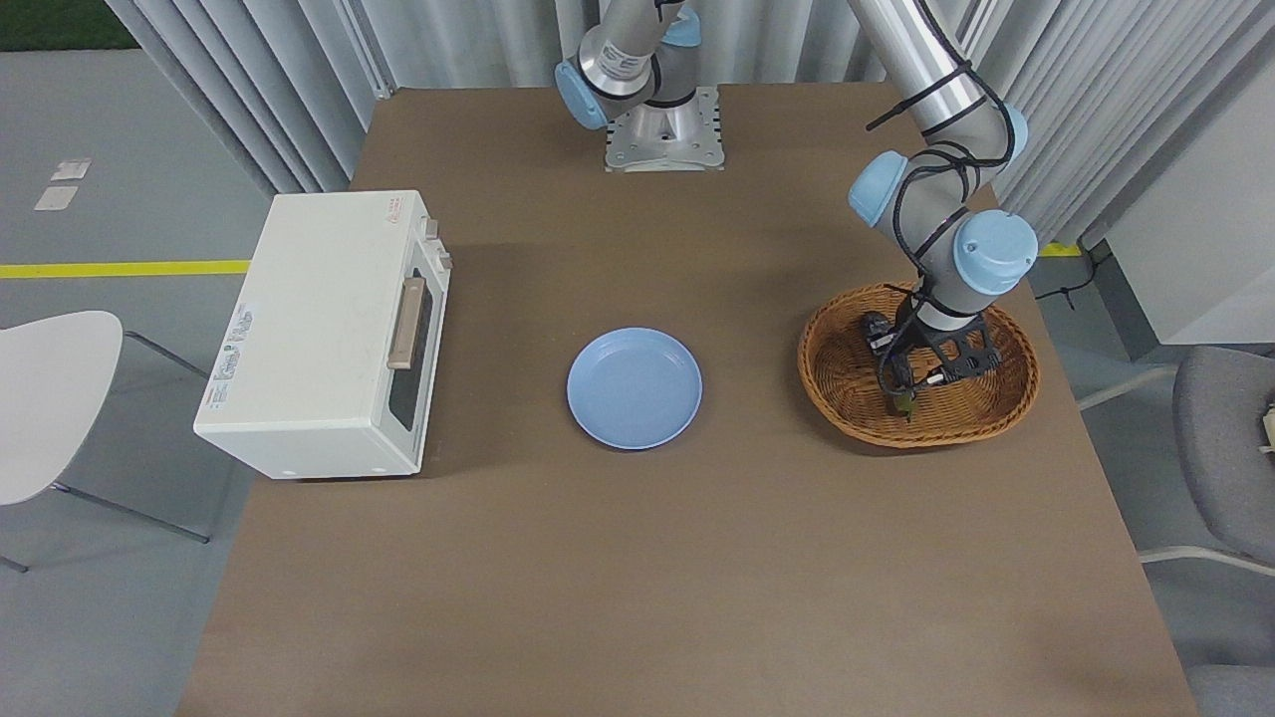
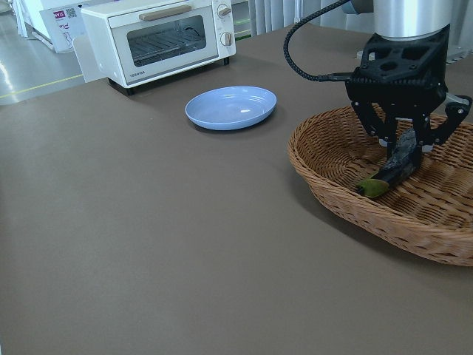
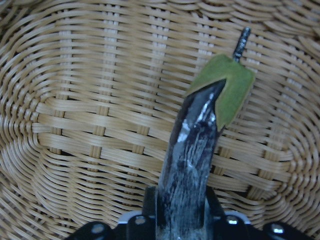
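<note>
A dark eggplant with a green cap [image 3: 190, 150] lies inside the wicker basket [image 1: 837, 394], its stem pointing away from my wrist. My gripper [image 2: 404, 148] is down in the basket over the eggplant's body, its two fingers on either side of it, as the wrist view [image 3: 181, 210] shows. Whether they are closed tight on it I cannot tell. In the front view the wrist hides most of the eggplant; only its green end [image 1: 902, 404] shows. A blue plate [image 1: 635, 388] sits left of the basket, empty.
A white toaster oven [image 1: 311, 323] with its door shut stands at the left of the table. My own arm's base [image 1: 663, 149] is at the back. The front of the brown table [image 1: 669, 574] is clear.
</note>
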